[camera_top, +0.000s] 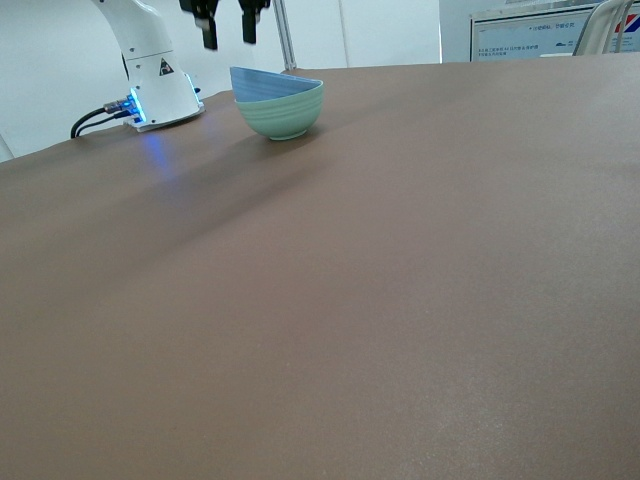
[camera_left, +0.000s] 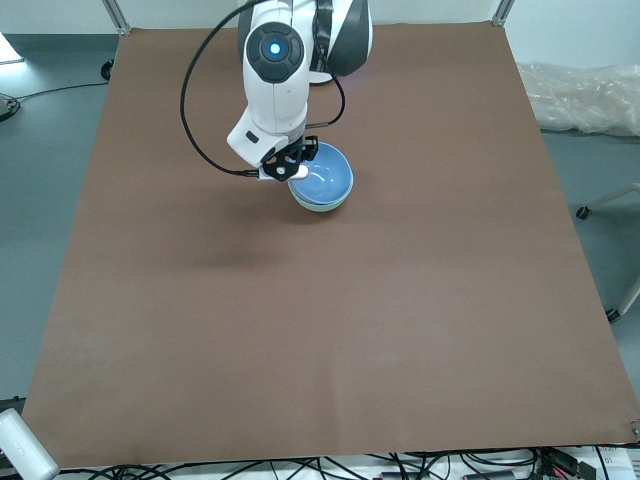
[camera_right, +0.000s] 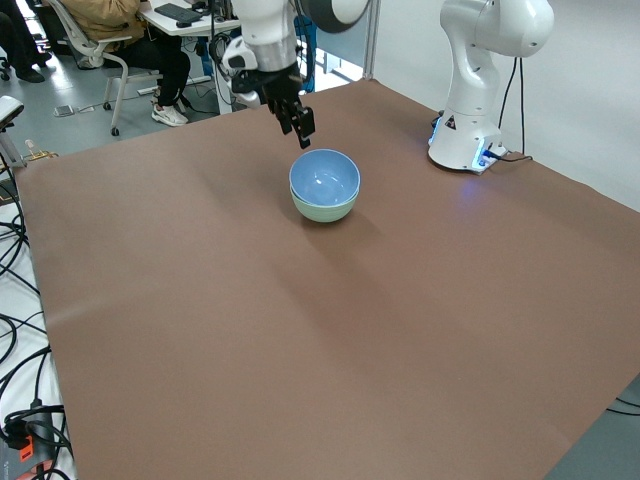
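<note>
A blue bowl (camera_right: 324, 175) sits nested in a pale green bowl (camera_right: 323, 212) on the brown table (camera_right: 300, 380); in the top view the blue bowl (camera_top: 262, 86) looks slightly tilted inside the green one (camera_top: 280, 120). My gripper (camera_top: 229, 33) hangs above the bowls, its two dark fingers apart with nothing visible between them. In the left view the gripper and wrist partly cover the blue bowl (camera_left: 325, 180).
The table is otherwise clear. My own white robot arm (camera_right: 470, 90) stands at the table's edge in the right view. Cables and devices lie beyond another edge, and a seated person is in the background.
</note>
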